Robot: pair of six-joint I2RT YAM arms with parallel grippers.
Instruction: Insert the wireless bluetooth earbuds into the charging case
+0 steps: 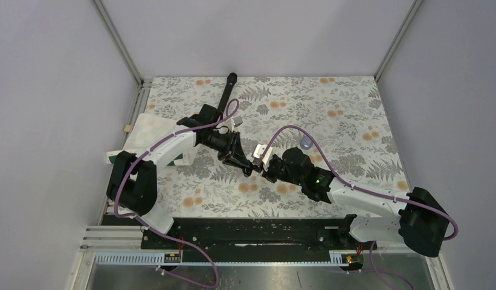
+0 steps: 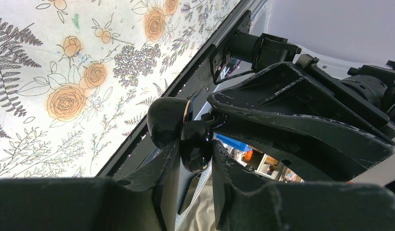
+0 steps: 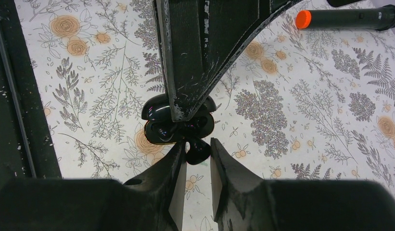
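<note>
My two grippers meet over the middle of the mat. In the right wrist view, the glossy black charging case [image 3: 161,130] is open, under the dark fingers of the other gripper, and my right gripper is shut on a black earbud [image 3: 198,153] at its near edge. In the left wrist view, my left gripper has a glossy black piece [image 2: 195,142] at its fingertips, with the open case lid [image 2: 166,118] behind it; whether that piece is case or earbud is hard to tell.
A black tube with an orange end [image 3: 344,18] lies behind the grippers. A small bluish object [image 1: 306,142] rests right of centre, and a white board [image 1: 145,130] at the left. The right side of the mat is mostly clear.
</note>
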